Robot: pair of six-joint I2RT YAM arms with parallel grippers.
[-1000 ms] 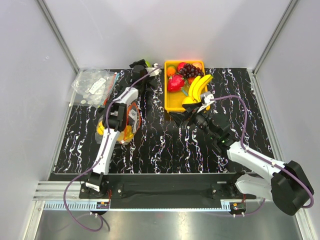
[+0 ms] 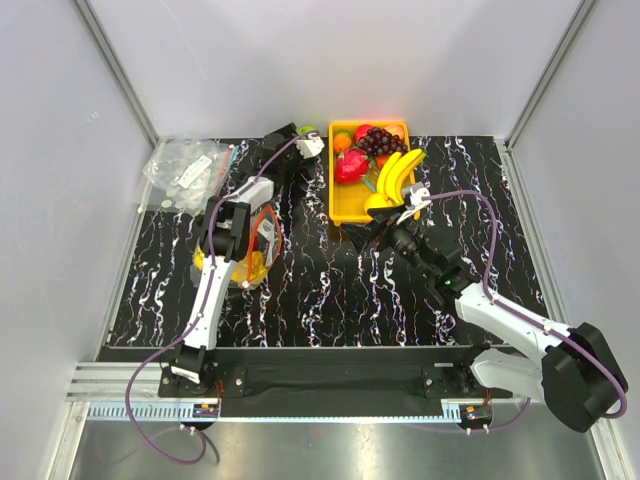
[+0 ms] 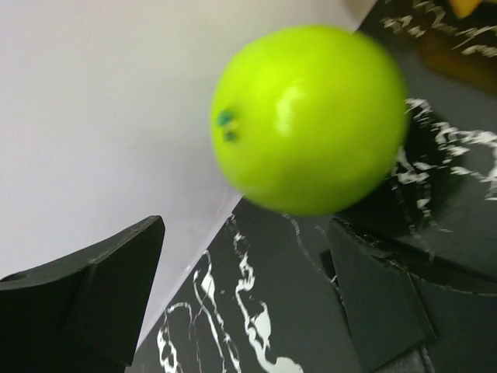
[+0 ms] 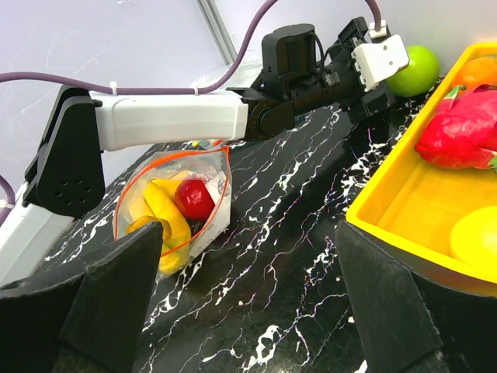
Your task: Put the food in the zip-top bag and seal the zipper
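Note:
A green apple lies at the back wall, just beyond my open left gripper; in the right wrist view the apple [image 4: 413, 71] shows behind that gripper, left of the yellow bin. An open zip bag [image 4: 217, 221] holding bananas [image 4: 163, 206] and a red fruit [image 4: 194, 198] stands on the left of the table, under my left arm. My right gripper [image 2: 375, 225] hangs open at the near left corner of the yellow bin [image 2: 338, 207], which holds bananas [image 2: 395, 178], grapes, a dragon fruit [image 4: 454, 128] and oranges.
Flat empty bags [image 2: 185, 175] lie at the back left. White walls close in the back and both sides. The table's middle front and right are clear.
My left gripper has shifted slightly at the back wall beside the apple. The right arm and the bin look unchanged.

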